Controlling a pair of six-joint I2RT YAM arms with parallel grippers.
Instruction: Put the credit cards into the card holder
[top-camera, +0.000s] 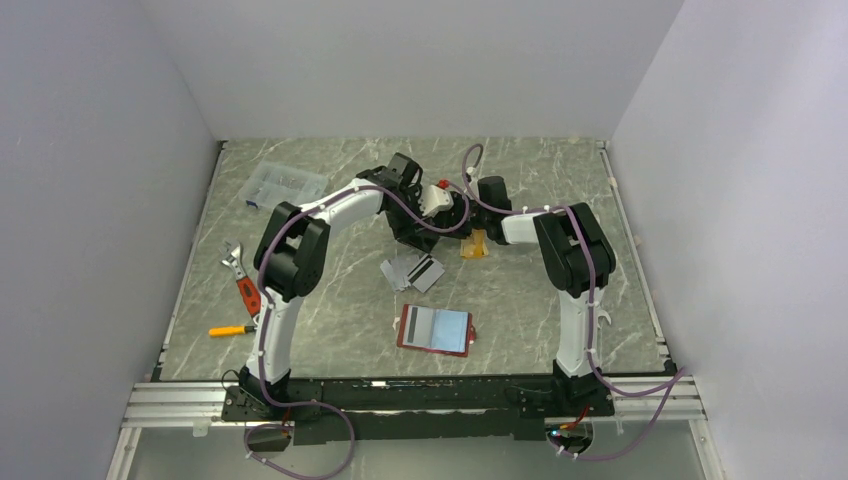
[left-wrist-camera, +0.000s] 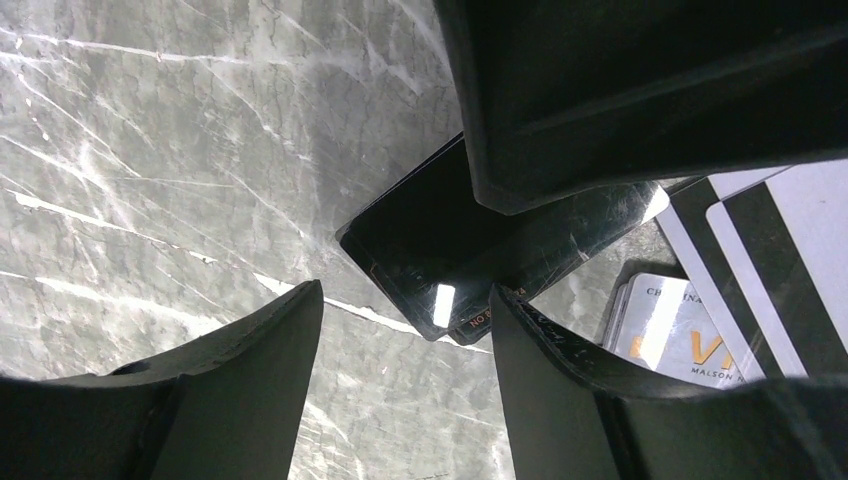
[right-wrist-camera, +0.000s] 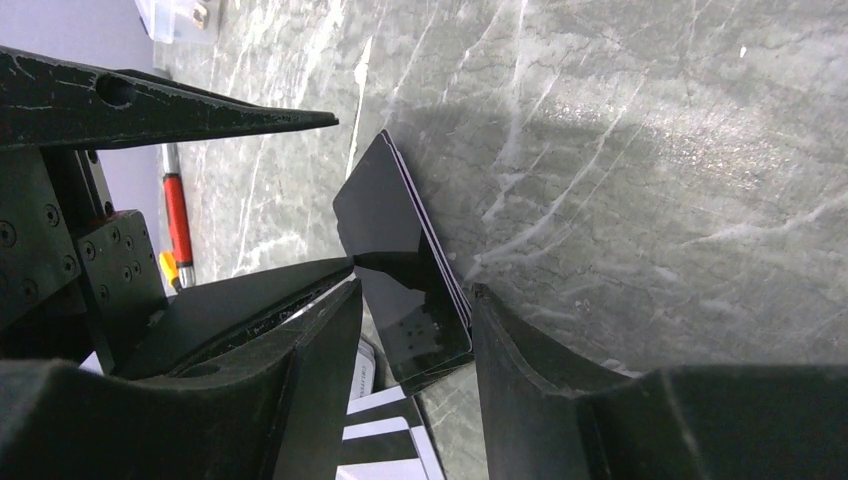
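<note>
Loose cards (top-camera: 425, 275) lie in the middle of the table, with black cards (left-wrist-camera: 440, 250), silver ones (left-wrist-camera: 675, 320) and striped ones (left-wrist-camera: 800, 250) in the left wrist view. My left gripper has its fingertips apart at the black cards' edge. My right gripper has its fingers apart at the black stack, whose long edge tilts toward the camera's right. The open card holder (top-camera: 450, 330), red-rimmed, lies near the front edge.
A clear compartment box (top-camera: 283, 185) is at the back left. Tools, including a red-handled wrench (top-camera: 248, 293) and a yellow-handled tool (top-camera: 228, 330), lie at the left. Both arms crowd the centre.
</note>
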